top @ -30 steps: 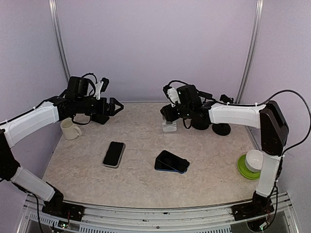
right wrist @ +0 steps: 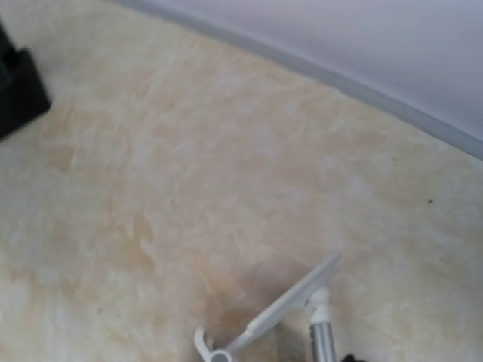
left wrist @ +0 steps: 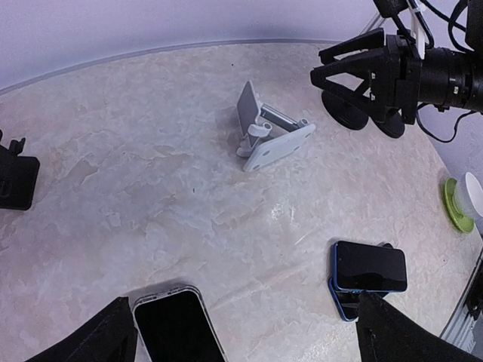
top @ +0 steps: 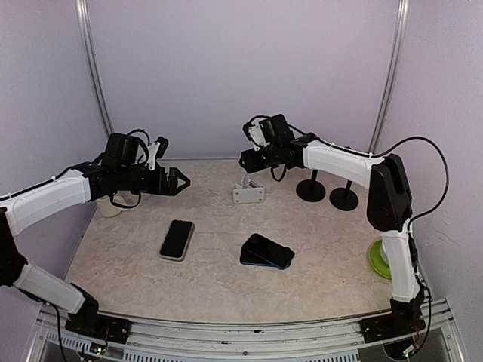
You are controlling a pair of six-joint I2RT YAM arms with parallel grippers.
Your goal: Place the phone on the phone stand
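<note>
The white phone stand (top: 248,194) (left wrist: 276,148) (right wrist: 287,302) is at the back middle of the table. A phone with a silver rim (top: 176,240) (left wrist: 176,324) lies at the left; two more phones (top: 265,250) (left wrist: 368,265), one on the other, lie at the front middle. My left gripper (top: 175,182) stands open above the back left, its fingers empty. My right gripper (top: 245,161) hangs just above the stand, fingers apart and empty.
A white mug (top: 107,206) is partly behind the left arm. Two black round bases (top: 343,199) stand at the back right. A green plate with a white bowl (top: 377,259) (left wrist: 468,197) is at the right edge. The centre is clear.
My right arm has moved toward the back from a second ago, uncovering the phone stand, which now appears further left and turned. The left gripper has shifted slightly.
</note>
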